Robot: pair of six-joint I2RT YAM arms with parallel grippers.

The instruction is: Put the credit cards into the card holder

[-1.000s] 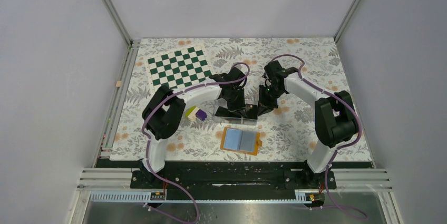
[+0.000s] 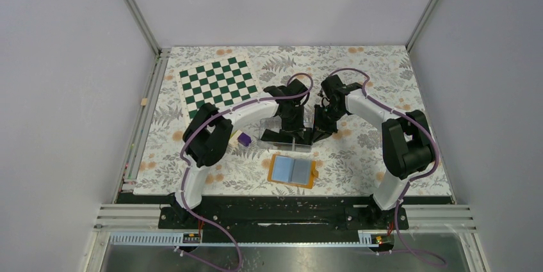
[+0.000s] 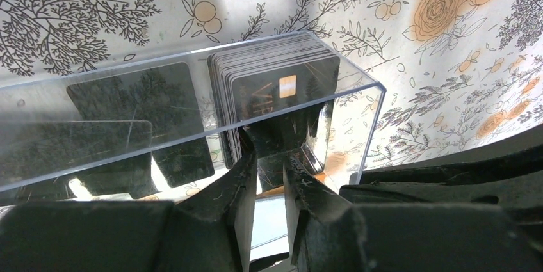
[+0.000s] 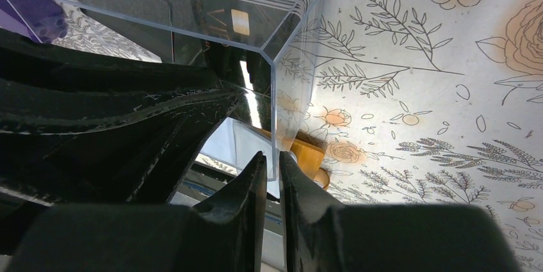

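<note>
A clear box (image 2: 285, 146) near the middle of the table holds black cards; in the left wrist view a stack of cards (image 3: 288, 85) shows in its right-hand compartment. Over that compartment is my left gripper, its fingers parted by a narrow gap with no card clearly held between them. At the box's right end, my right gripper is shut on the upright edge of the clear wall. An open card holder (image 2: 291, 171) with an orange border and blue-grey pages lies in front of the box. From above, both arms partly hide the cards.
Loose black cards (image 3: 137, 102) lie in the box's left part. A purple, white and yellow object (image 2: 242, 138) lies left of the box. Behind it lies a green checkered board (image 2: 218, 82). The table's right and front left areas are clear.
The left arm has shifted to the right over the box, toward the right gripper. My right arm, the box and the card holder look unmoved.
</note>
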